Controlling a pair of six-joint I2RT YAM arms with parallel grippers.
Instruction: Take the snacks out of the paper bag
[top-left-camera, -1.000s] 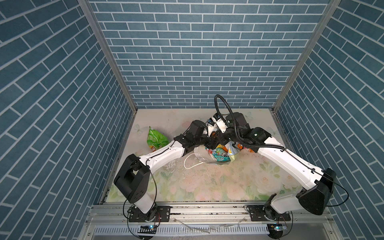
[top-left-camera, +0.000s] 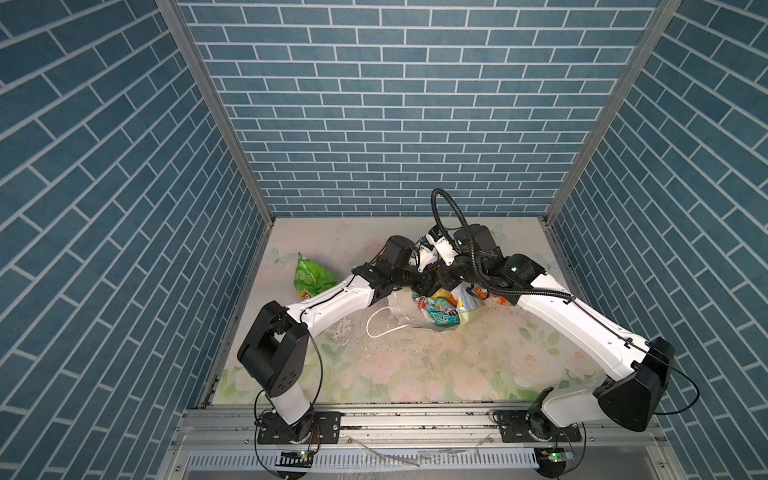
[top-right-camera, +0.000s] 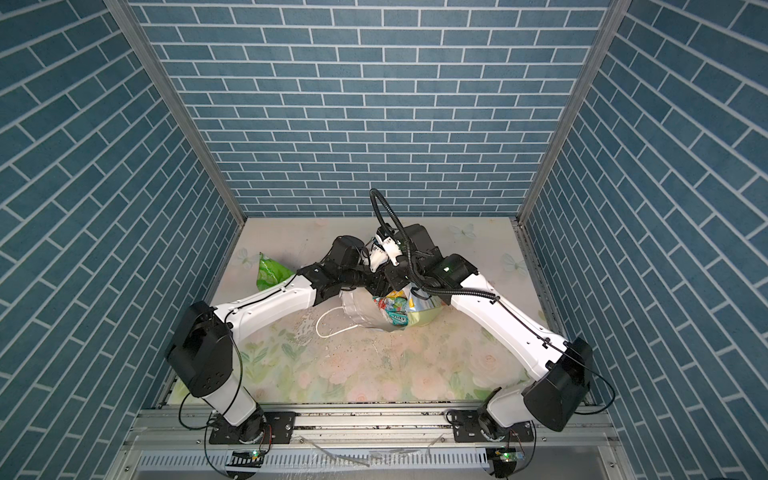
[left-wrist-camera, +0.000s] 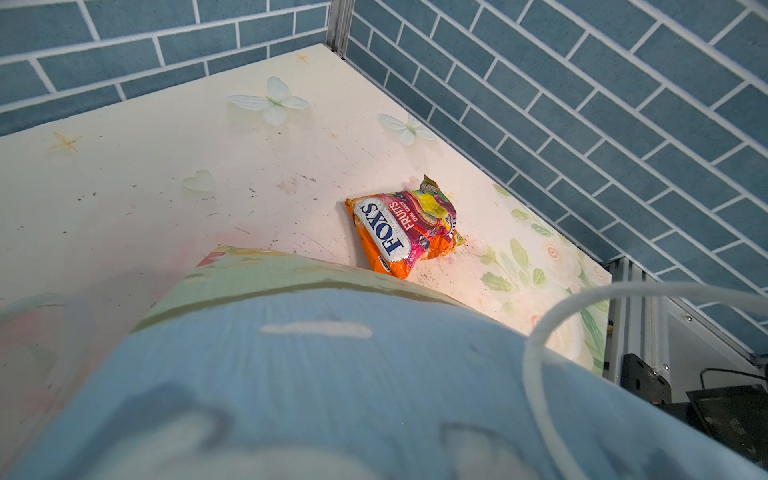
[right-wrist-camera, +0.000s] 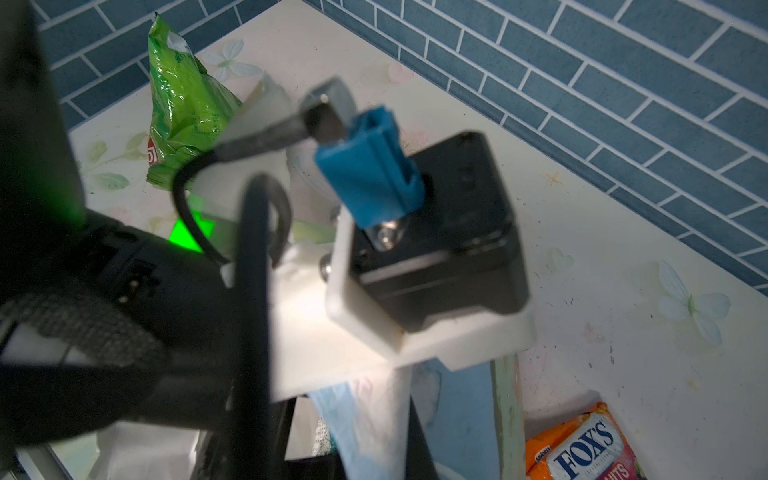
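Observation:
The paper bag (top-right-camera: 376, 312) lies mid-table with its mouth open. A teal packet (top-left-camera: 440, 310) and other colourful snacks show inside. My left gripper (top-left-camera: 424, 283) and right gripper (top-left-camera: 449, 278) are close together over the bag; the arms' ends hide their fingertips. The bag's blue wall (left-wrist-camera: 320, 384) covers the lower left wrist view, so the left fingers do not show. In the right wrist view, the left arm's camera mount (right-wrist-camera: 424, 320) blocks most of the bag. An orange Fox's packet (left-wrist-camera: 400, 224) and a green packet (top-left-camera: 314, 277) lie outside the bag.
The bag's white handle (top-left-camera: 374, 326) loops over the table toward the left. Bare table (top-left-camera: 448, 372) spreads in front of the bag. Both arms crowd the space above it, their wrists nearly touching. Tiled walls (top-left-camera: 416, 120) enclose the table behind and at the sides.
My left arm's elbow has shifted right, and its wrist has risen slightly. The right arm is almost still. The bag and the teal packet have shifted slightly; the green packet has stayed put.

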